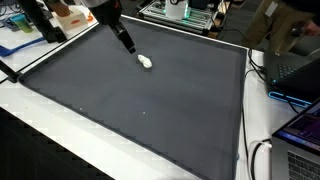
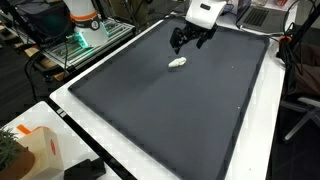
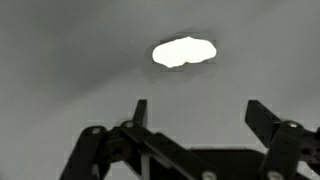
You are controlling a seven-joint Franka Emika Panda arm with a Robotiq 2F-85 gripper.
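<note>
A small white elongated object [image 1: 145, 61] lies on the dark grey mat; exterior view 2 has this white object [image 2: 177, 62] just in front of my gripper [image 2: 189, 46]. In exterior view 1 my gripper [image 1: 129, 48] hangs beside the object, apart from it. From the wrist, the white object [image 3: 184, 52] shows beyond the fingertips, above the gap between them. My black fingers [image 3: 139, 112] stand wide apart, so the gripper is open with only bare mat between them.
The mat [image 1: 160, 110] is otherwise clear. Laptops [image 1: 297, 160] stand past its right side in exterior view 1, with cables [image 1: 250, 145] near that edge. Another robot arm's base [image 2: 88, 30] is at the far left in exterior view 2.
</note>
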